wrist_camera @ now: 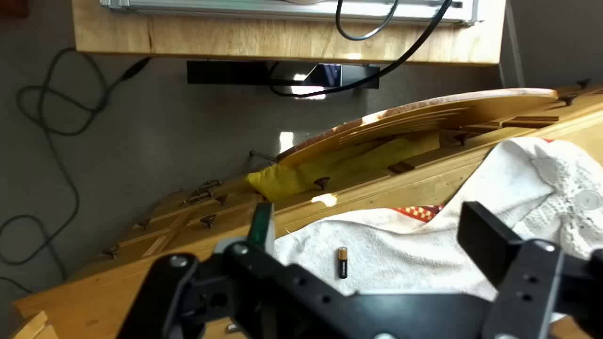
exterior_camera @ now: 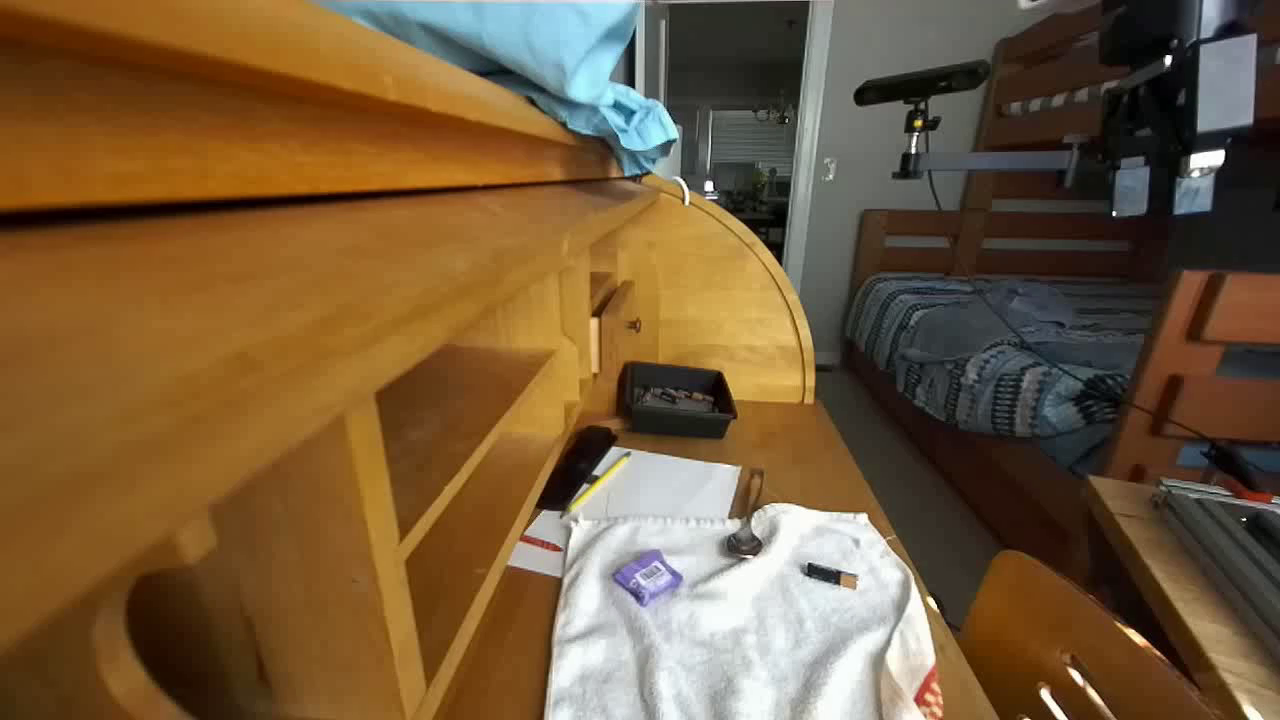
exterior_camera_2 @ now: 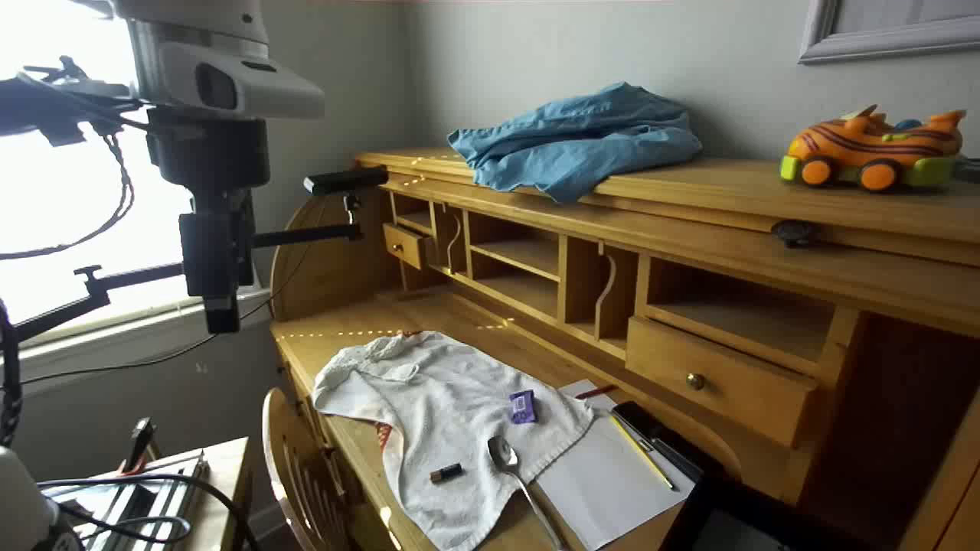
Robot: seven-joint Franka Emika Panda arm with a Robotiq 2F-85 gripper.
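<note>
High above the floor, off the desk's front edge, my gripper stands open with nothing between its fingers; it also shows at the upper right of exterior view 1 (exterior_camera: 1164, 192). On the desk lies a white towel (exterior_camera: 744, 648). A black and copper battery (exterior_camera: 830, 576) rests on it, seen between and far below my fingers in the wrist view. A purple packet (exterior_camera: 648, 577) and the bowl of a metal spoon (exterior_camera: 744, 542) are on the towel too; the spoon's handle reaches past its edge.
White paper (exterior_camera: 672, 482) with a yellow pencil (exterior_camera: 600, 480) and a black case (exterior_camera: 576, 468) lies beside the towel. A black tray (exterior_camera: 678, 414) holds small items. A wooden chair (exterior_camera: 1068, 636) stands against the desk front, and cubbies (exterior_camera_2: 514, 266) line its back.
</note>
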